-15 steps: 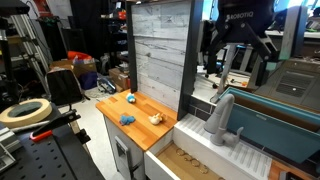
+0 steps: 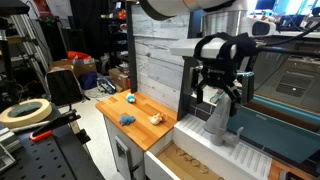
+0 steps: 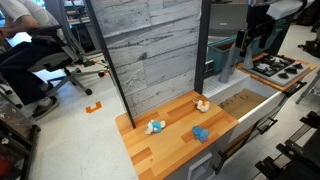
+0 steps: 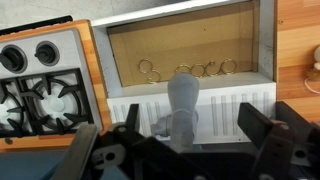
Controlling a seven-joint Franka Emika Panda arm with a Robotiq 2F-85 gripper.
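Note:
My gripper [image 2: 217,100] is open, its fingers pointing down on either side of the grey faucet [image 2: 217,120], near its upper part. In the wrist view the faucet's rounded spout [image 4: 183,95] lies between the spread fingers, and no contact with either one shows. Just in front of the faucet is a pulled-out white drawer [image 2: 160,164]. Several small rings or hooks [image 4: 152,76] lie on its brown bottom.
A stove top [image 4: 60,85] adjoins the sink area. On the wooden counter [image 3: 178,153] sit a blue toy [image 3: 200,133], a blue-and-white toy [image 3: 155,127] and an orange-and-white one [image 3: 202,105]. A white plank wall [image 2: 158,50] rises behind the counter.
My arm has come down and a little to the left in exterior view 1, bringing the open gripper from above the faucet to around its top. The faucet and drawer look unmoved.

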